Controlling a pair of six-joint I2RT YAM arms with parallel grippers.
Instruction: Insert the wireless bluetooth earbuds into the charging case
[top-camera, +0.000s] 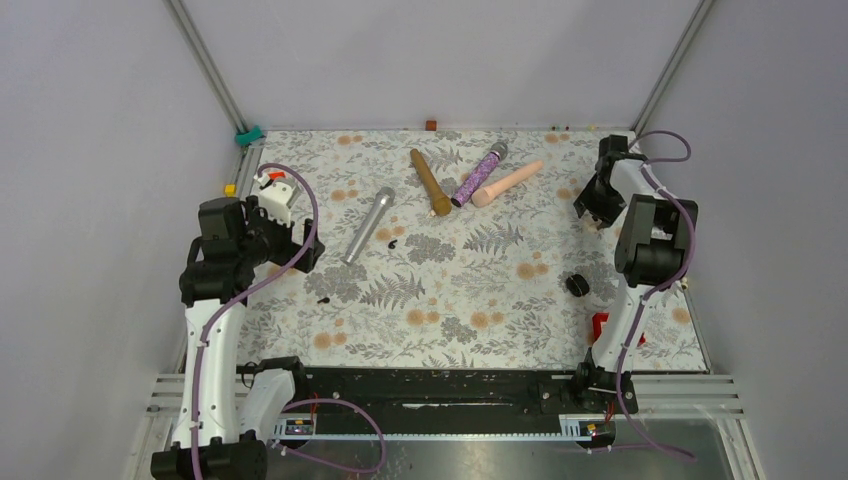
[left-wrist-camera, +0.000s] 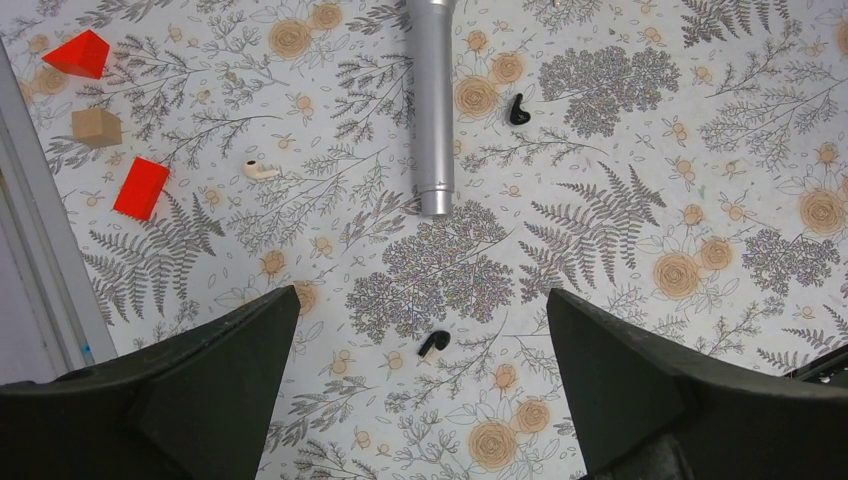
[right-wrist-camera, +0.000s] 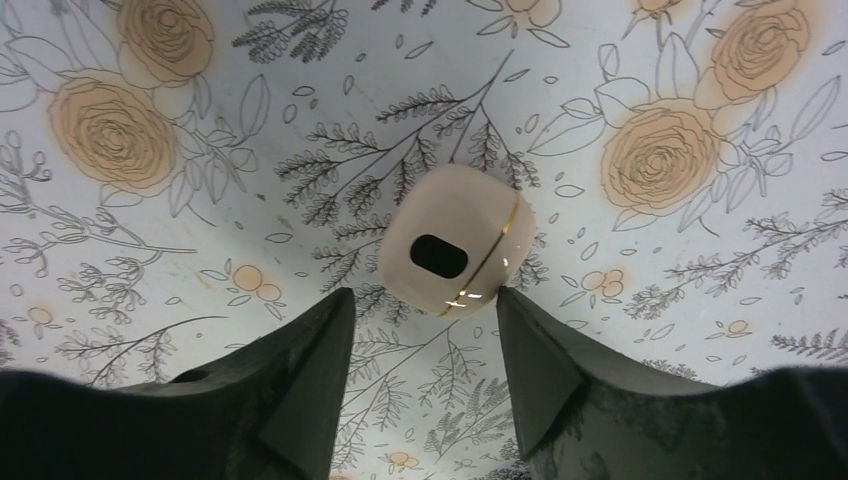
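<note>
A beige charging case (right-wrist-camera: 455, 215) with a gold seam and a black oval window lies closed on the cloth in the right wrist view. My right gripper is open above it, the case just ahead of and between its fingertips. From above, the right gripper's arm hides most of that case. My left gripper stands open and empty over the left side. Below it lie a black earbud (left-wrist-camera: 435, 343), a second black earbud (left-wrist-camera: 519, 110) farther off and a beige earbud (left-wrist-camera: 262, 171). A black case (top-camera: 577, 285) rests at right centre.
A silver microphone (top-camera: 370, 226) lies near the left gripper. A brown bat-like stick (top-camera: 430, 181), a purple microphone (top-camera: 480, 174) and a pinkish stick (top-camera: 508, 184) sit at back centre. A red box (top-camera: 599, 326) is partly under the right arm. The front middle is clear.
</note>
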